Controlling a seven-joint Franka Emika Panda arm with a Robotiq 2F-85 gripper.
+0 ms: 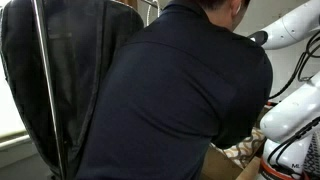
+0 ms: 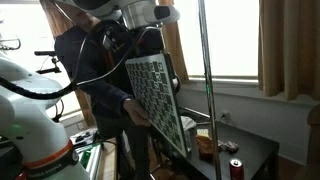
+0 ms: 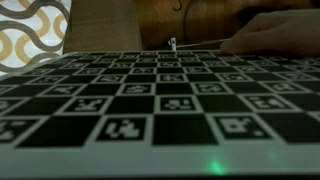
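Note:
A checkered board with marker squares (image 2: 155,95) is held tilted and close to the end of the arm (image 2: 150,14) in exterior view 2. The same board (image 3: 180,104) stretches across most of the wrist view, very near the camera. A person's hand (image 2: 136,112) is on the board's side edge, and part of a hand (image 3: 275,33) shows at its far edge in the wrist view. My gripper's fingers show in none of the views. A person's dark-shirted back (image 1: 165,100) blocks most of exterior view 1, with pieces of the white arm (image 1: 292,118) at the right.
A dark table (image 2: 238,146) by the window holds a dark can (image 2: 236,169) and some small items. An upright metal pole (image 2: 209,80) stands in front of it. The person stands right beside the arm, leaving little free room there. Patterned cloth (image 3: 30,30) lies at upper left.

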